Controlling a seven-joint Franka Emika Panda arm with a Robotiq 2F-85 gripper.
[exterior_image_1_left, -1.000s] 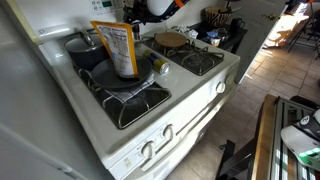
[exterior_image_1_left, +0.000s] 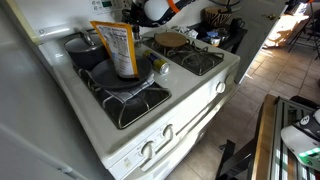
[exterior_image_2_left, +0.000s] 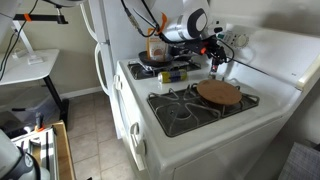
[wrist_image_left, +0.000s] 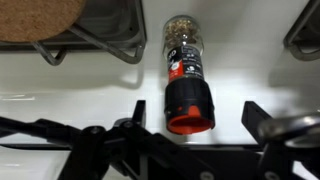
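In the wrist view, a small clear grinder bottle (wrist_image_left: 183, 60) shows a dark label with red on it, speckled contents, and a black cap with an orange-red end. My gripper is open, its two black fingers on either side of the cap with visible gaps. Contact does not show. In exterior view 2 the gripper (exterior_image_2_left: 216, 61) hangs at the back of the stove, behind the round brown board (exterior_image_2_left: 218, 93). The bottle is too small to make out clearly in the exterior views.
A dark pan (exterior_image_1_left: 112, 78) on the burners bears an upright orange-and-white bag (exterior_image_1_left: 121, 50). A black lidded pot (exterior_image_1_left: 85, 51) stands behind it. A yellow-labelled container (exterior_image_2_left: 173, 75) lies between the burner grates. The white front strip of the stove (exterior_image_1_left: 150, 128) is clear.
In exterior view 1 the arm's white wrist section has shifted slightly to the left over the last second. The items on the stove have not visibly moved.
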